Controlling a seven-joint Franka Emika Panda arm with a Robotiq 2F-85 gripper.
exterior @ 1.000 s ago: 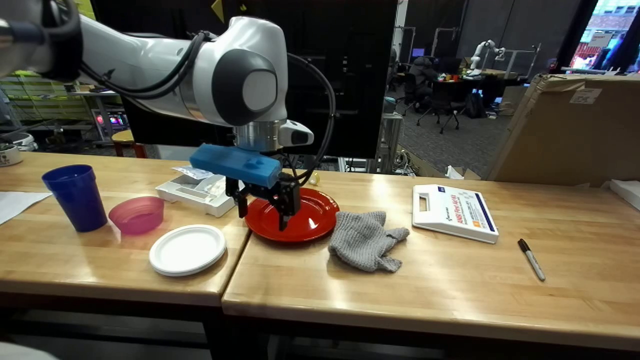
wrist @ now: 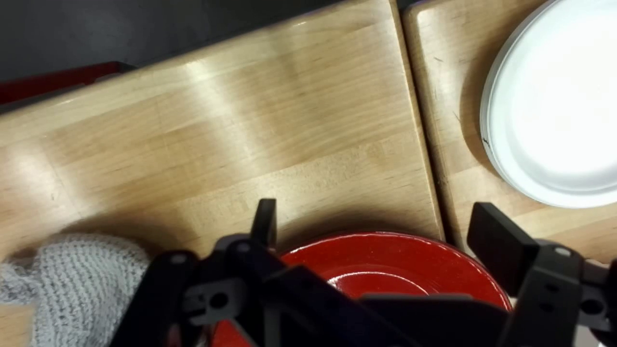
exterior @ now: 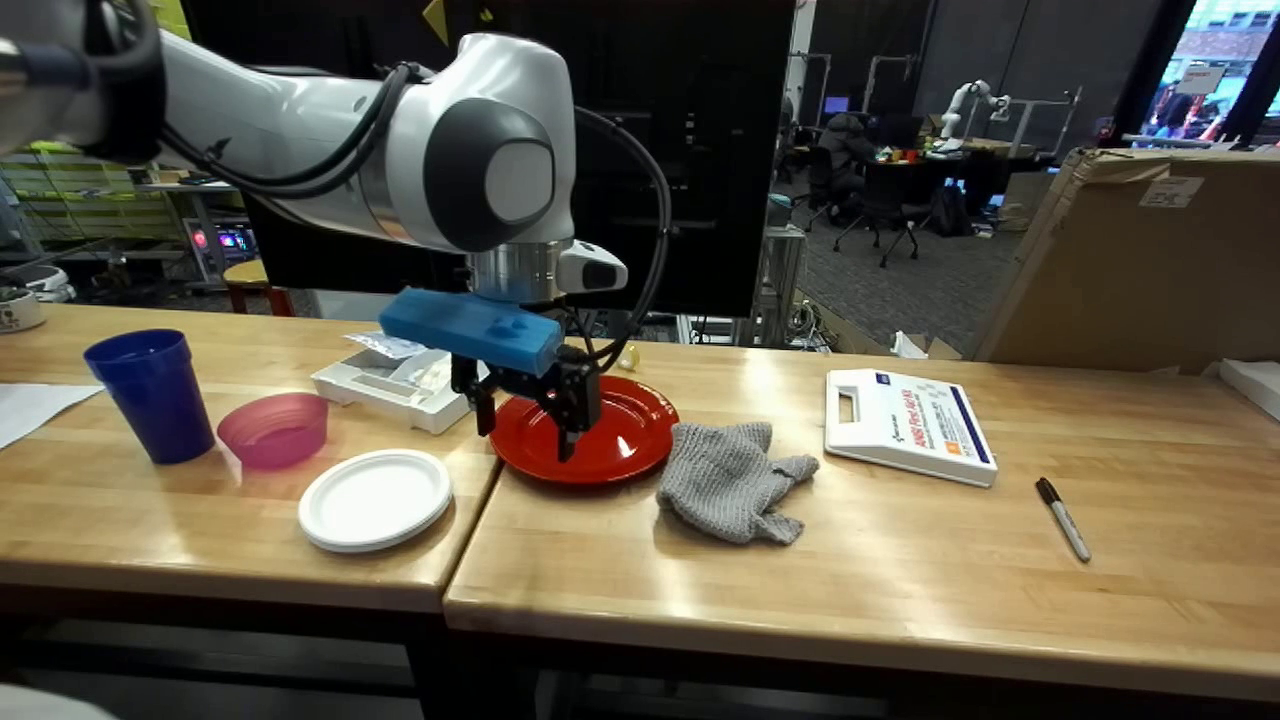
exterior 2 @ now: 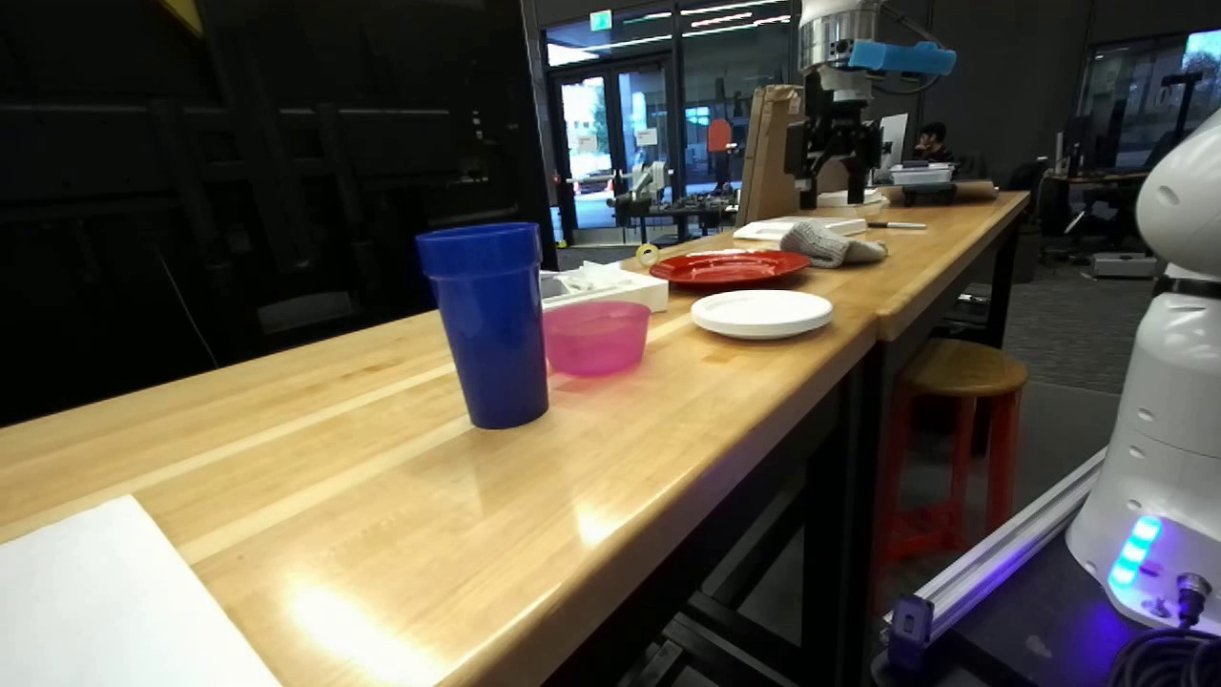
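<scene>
My gripper (exterior: 525, 440) hangs over the red plate (exterior: 642, 432), its two fingers well apart and nothing between them. In the wrist view the gripper spans the near rim of the red plate (wrist: 399, 254), which its own body partly hides. A crumpled grey knitted cloth (exterior: 720, 480) lies against the plate's right side. To the plate's left is a stack of white plates (exterior: 374, 498). Farther left stand a translucent pink bowl (exterior: 274, 432) and a blue cup (exterior 2: 486, 326), both upright.
Behind the bowl lies an open white case (exterior: 396, 378) with things in it. A white first aid kit (exterior: 906, 420) and a black-capped marker (exterior: 1063, 518) lie to the right. A seam divides the two tabletops. The front right of the table is free.
</scene>
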